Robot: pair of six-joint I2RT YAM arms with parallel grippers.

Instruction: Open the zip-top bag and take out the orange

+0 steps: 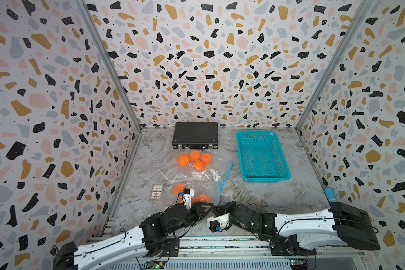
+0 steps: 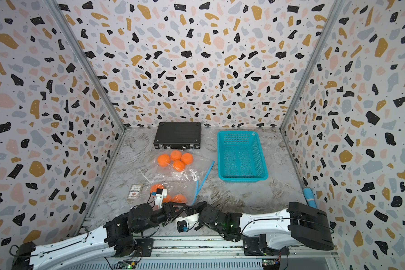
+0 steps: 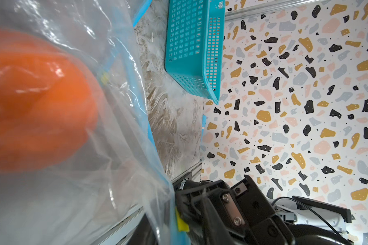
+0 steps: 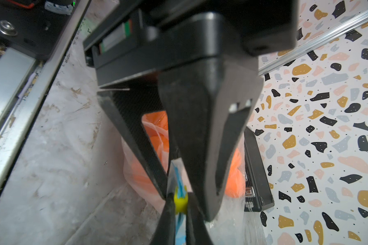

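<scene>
The clear zip bag [image 1: 213, 176] lies on the left half of the table, with several oranges [image 1: 199, 165] visible through its film. A blue zip strip [image 1: 220, 191] runs along its right edge. In the right wrist view, the right gripper is shut on the blue zip edge, with the yellow slider [image 4: 180, 201] at its fingertips. Facing it closely, the left gripper has its fingers [image 4: 192, 134] parted around the bag's near corner. An orange [image 3: 40, 106] inside the film fills the left of the left wrist view.
A turquoise basket [image 1: 263, 178] stands at the back right, empty. Behind the bag sits a black case [image 1: 195, 133]. A small card pack [image 1: 157, 191] lies left of the bag. A small light-blue cylinder stands by the right wall, between the basket and the right arm.
</scene>
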